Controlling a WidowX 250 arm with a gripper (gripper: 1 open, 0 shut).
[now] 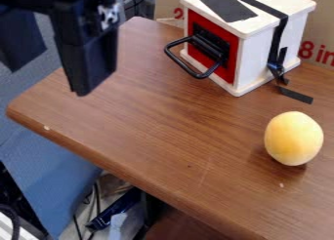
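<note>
My gripper (55, 51) hangs at the upper left, close to the camera and above the table's left side, its two dark fingers apart with nothing visible between them. A white box (260, 67) with a red front, a black handle and black straps stands at the back right of the wooden table. A pale yellow round object, like a peach (294, 137), rests on the table at the right, in front of the box.
A cardboard box (311, 44) with printing is behind the white box. The middle and front of the table are clear. Beyond the table's left edge are a blue surface, cables and clutter below.
</note>
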